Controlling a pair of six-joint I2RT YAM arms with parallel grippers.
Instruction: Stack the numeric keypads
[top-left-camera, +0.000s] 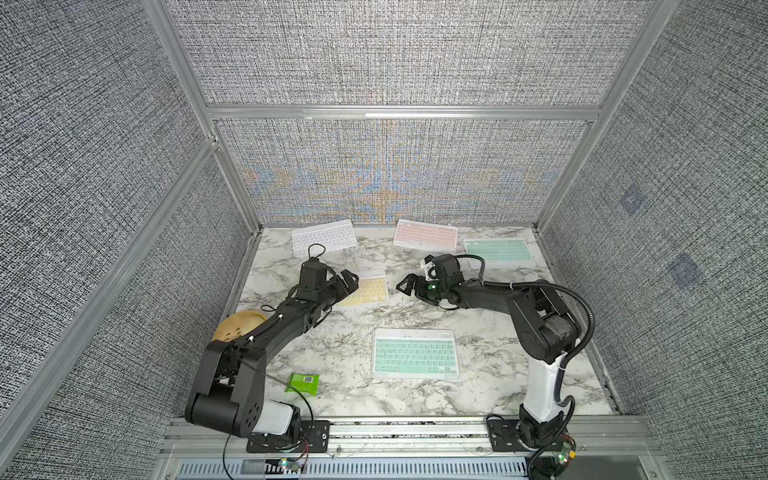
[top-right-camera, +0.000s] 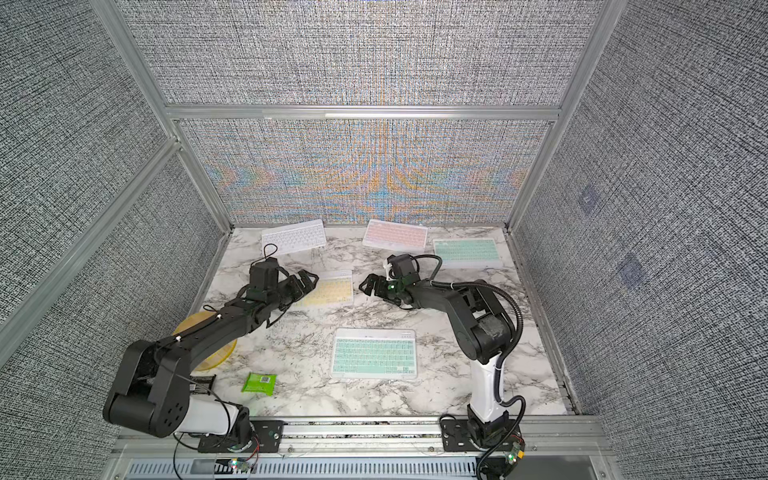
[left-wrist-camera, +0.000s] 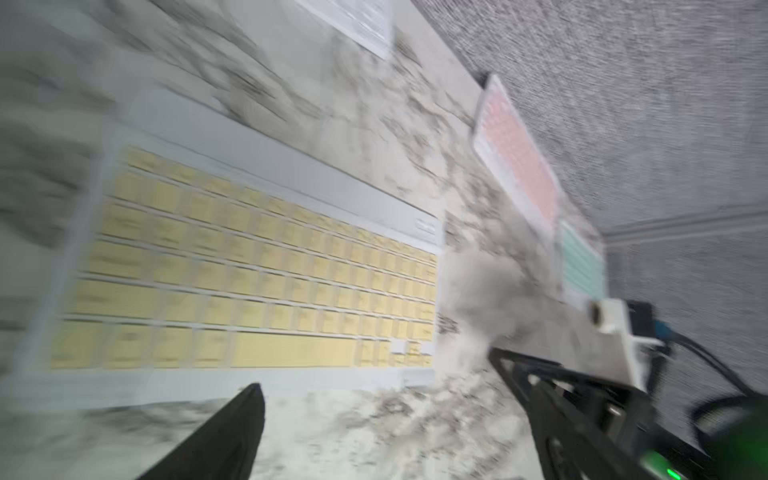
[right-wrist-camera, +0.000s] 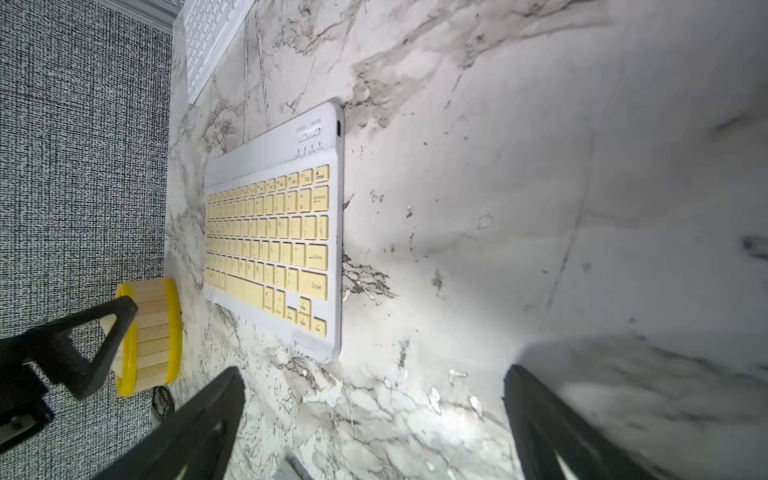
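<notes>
A yellow keypad lies on the table between the two grippers and shows large in both wrist views. My left gripper (top-left-camera: 349, 280) is open at its left part, partly covering it from above; in the left wrist view nothing is between the fingers. Just right of the yellow keypad, apart from it, my right gripper (top-left-camera: 406, 285) also stands open and empty. At the back lie a white keypad (top-left-camera: 324, 237), a pink keypad (top-left-camera: 425, 235) and a green keypad (top-left-camera: 499, 251). Another green keypad (top-left-camera: 416, 354) rests front centre.
A yellow-rimmed basket (top-right-camera: 219, 353) stands at the left edge behind the left arm. Near it lie a green packet (top-right-camera: 259, 383) and a partly hidden dark packet (top-right-camera: 205, 382). Marble table (top-left-camera: 496, 336) is bare at centre right.
</notes>
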